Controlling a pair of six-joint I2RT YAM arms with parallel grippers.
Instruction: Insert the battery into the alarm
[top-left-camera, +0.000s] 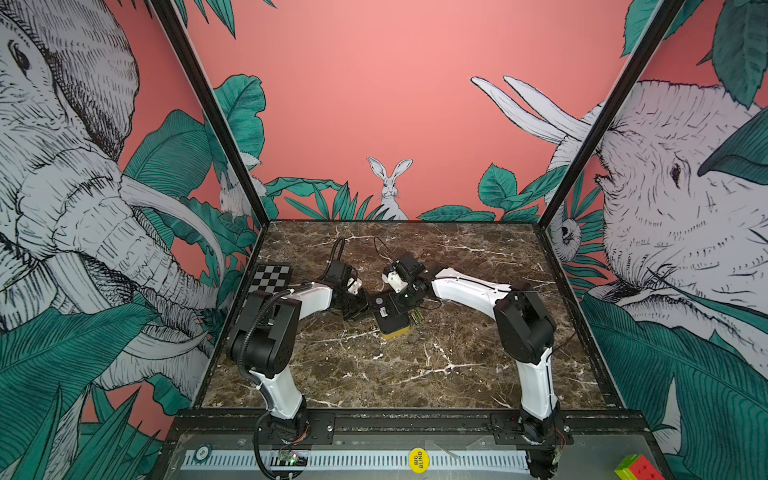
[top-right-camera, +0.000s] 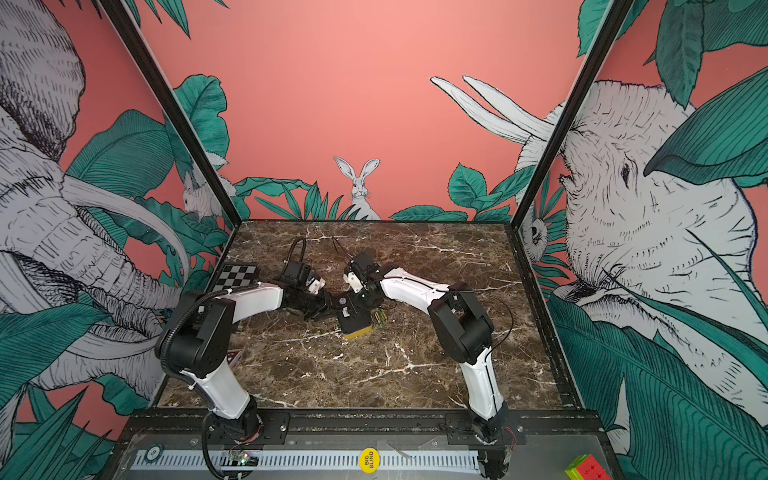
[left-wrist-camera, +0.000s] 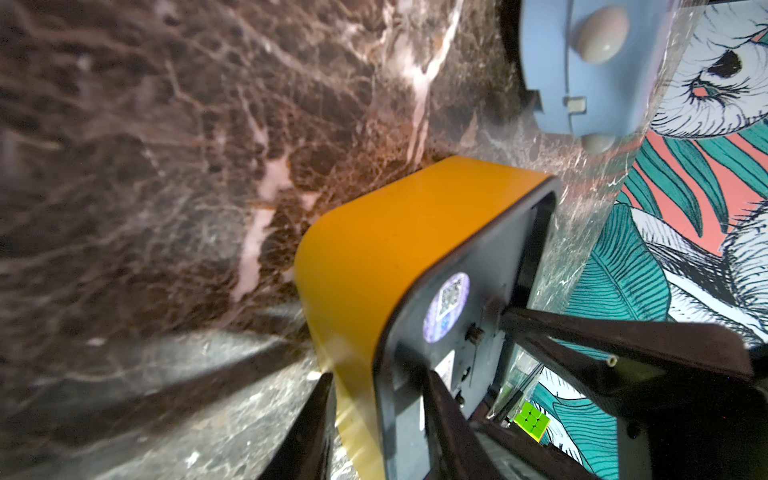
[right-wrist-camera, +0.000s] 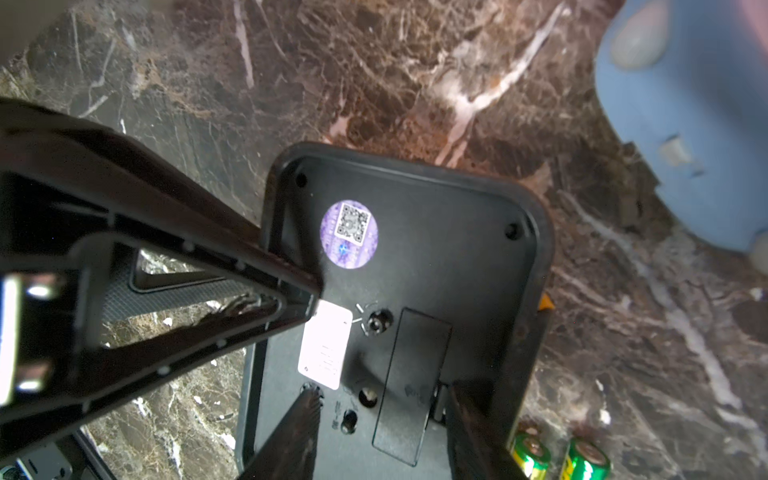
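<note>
The alarm (right-wrist-camera: 472, 208), a black-backed box with a yellow body (left-wrist-camera: 384, 232), lies with its back up. My left gripper is shut on its side wall, one finger outside and one over the back. In the right wrist view, the closed battery cover (right-wrist-camera: 412, 384) lies between the fingers of my right gripper. That gripper is part open over the back, its right fingertip at the latch edge of the cover; contact is unclear. Two green-and-gold batteries (right-wrist-camera: 532, 454) (right-wrist-camera: 586, 460) lie on the table beside the alarm.
A checkerboard (top-left-camera: 270, 277) lies at the far left of the marble table. The front and right of the table are clear. A pale blue knobbed part (right-wrist-camera: 680, 120) fills the right wrist view's upper right corner. Both arms' wrists stand close together around the alarm.
</note>
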